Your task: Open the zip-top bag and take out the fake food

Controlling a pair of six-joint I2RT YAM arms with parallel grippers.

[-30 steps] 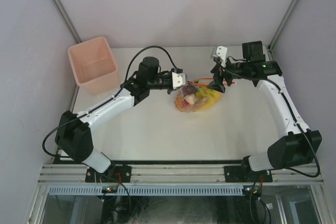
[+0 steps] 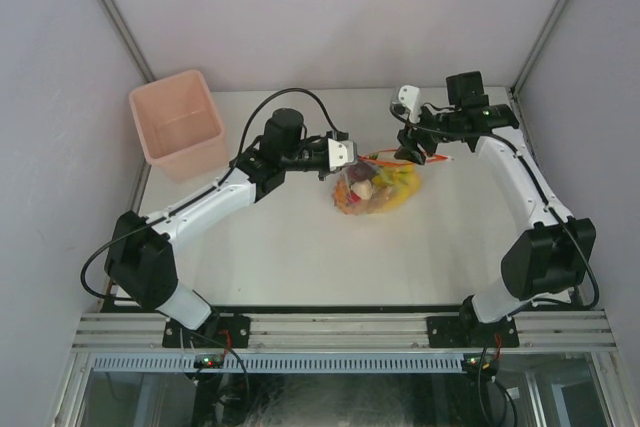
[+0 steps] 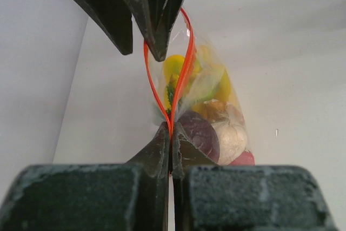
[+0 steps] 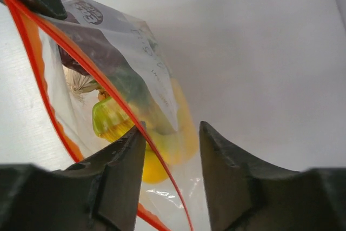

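Observation:
The clear zip top bag (image 2: pixel 385 192) with orange-red edges lies mid-table, holding fake food: yellow and green pieces (image 4: pixel 108 117), a purple one (image 3: pixel 197 133), a pale bulb (image 3: pixel 230 142). My left gripper is shut on the bag's red edge at one end of the opening. My right gripper stands part open over the bag's other end, its fingers either side of a strip of red edge and clear plastic; whether they touch it is unclear. In the right wrist view the mouth gapes, showing food inside.
A pink plastic bin (image 2: pixel 178 125) stands at the back left. The white table (image 2: pixel 280 257) is clear in front of the bag and around it. Walls bound both sides and the back.
My right arm has moved left across the top view, bringing its gripper further over the bag. The left arm and gripper have stayed in place.

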